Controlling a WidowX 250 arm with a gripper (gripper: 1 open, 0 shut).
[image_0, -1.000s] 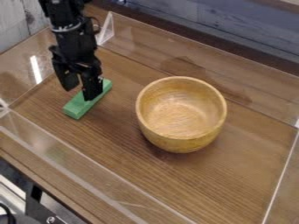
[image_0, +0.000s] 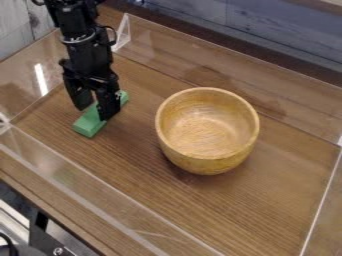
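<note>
My black gripper (image_0: 94, 100) hangs low over a green block (image_0: 90, 124) on the left of the wooden table, its open fingers down around or just over the block's upper part. Whether the fingertips touch the block cannot be told. The block lies flat, partly hidden by the gripper.
A large tan bowl (image_0: 206, 154) stands to the right of the block. The table (image_0: 254, 220) is clear at the bottom and right. A dark raised edge runs along the back, and a pale rail along the left.
My gripper has moved down toward the green block and now covers more of it. The block and the bowl look unmoved.
</note>
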